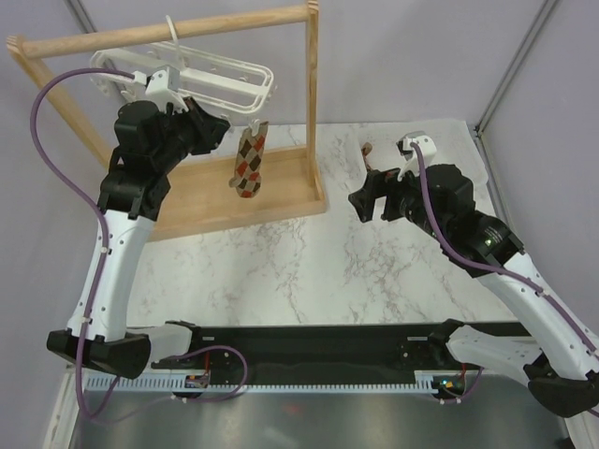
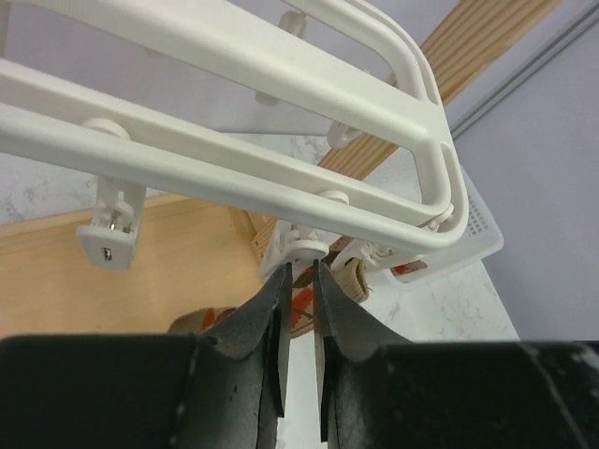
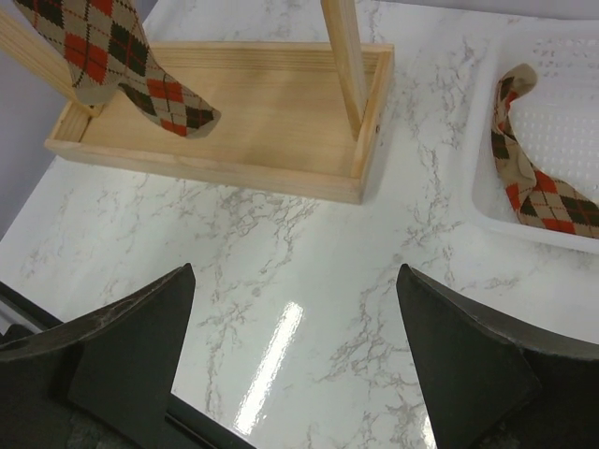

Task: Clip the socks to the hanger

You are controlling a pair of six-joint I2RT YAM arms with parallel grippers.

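Note:
An argyle sock [image 1: 249, 161] hangs from the white clip hanger [image 2: 281, 187], which is on the wooden rack. My left gripper [image 1: 210, 131] is raised at the hanger's front; in the left wrist view its fingertips [image 2: 331, 318] are close together just below a clip, the sock behind them, and what lies between them is unclear. My right gripper [image 1: 367, 196] stands open and empty to the right of the rack. Another sock [image 3: 529, 182] lies in the white basket [image 3: 482, 196] at the back right.
The wooden rack [image 3: 267, 182] stands on the marble table with its bar over the hanger. The table's front middle [image 1: 309, 281] is clear.

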